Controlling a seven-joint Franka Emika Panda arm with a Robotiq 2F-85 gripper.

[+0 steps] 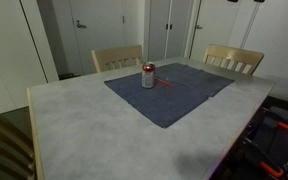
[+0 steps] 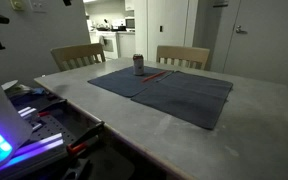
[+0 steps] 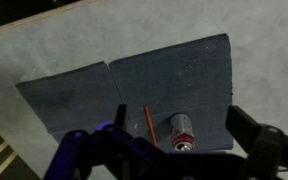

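From above, in the wrist view, my gripper is open, its dark fingers spread wide at the lower left and right with nothing between them. Below it on the table stands a can with a reddish and silver body, upright in exterior view 1. A thin red stick-like item lies beside the can. Both rest on a dark blue-grey cloth, whose stepped outline suggests two overlapping pieces or a fold. The gripper is well above the table, apart from everything on it.
The pale table is bare around the cloth, with broad free room at its near and left side in exterior view 1. Wooden chairs stand along its edges. Doors and cabinets lie beyond.
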